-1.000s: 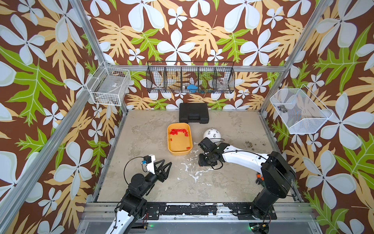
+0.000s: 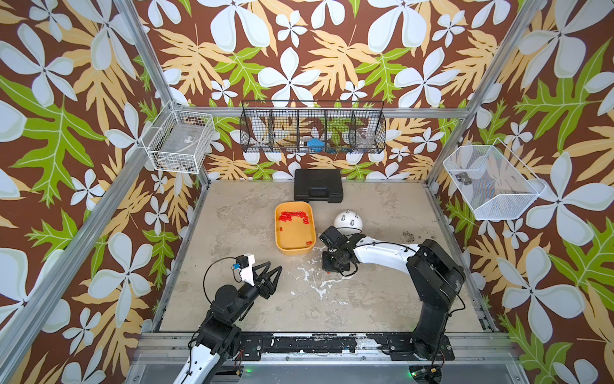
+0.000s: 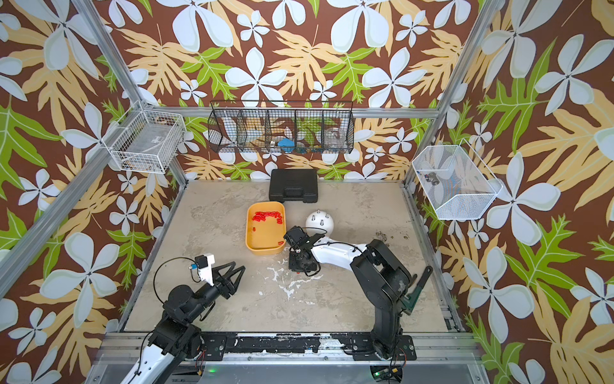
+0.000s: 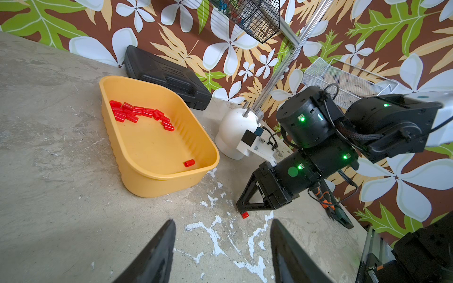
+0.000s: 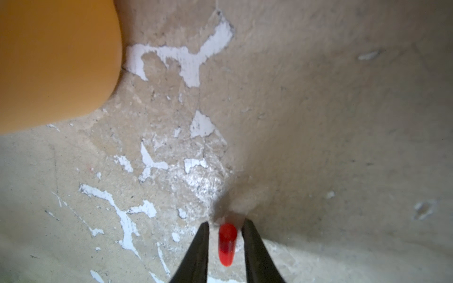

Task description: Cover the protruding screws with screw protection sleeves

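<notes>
A white dome with protruding screws [image 2: 348,219] stands right of the yellow bin [image 2: 295,238], which holds several red sleeves [image 4: 128,110]. One red sleeve [image 5: 227,243] lies on the floor between the fingertips of my right gripper, which is part open and low over it. My left gripper is open with nothing between its fingers, at the front left, apart from the bin.
A black case [image 2: 318,185] lies at the back. Wire baskets [image 2: 180,142] hang on the frame. The floor left of the bin is clear; a tool [image 4: 330,202] lies at the right edge.
My right arm has shifted left, its gripper moving down and slightly toward the back left. The left arm has not visibly moved.
</notes>
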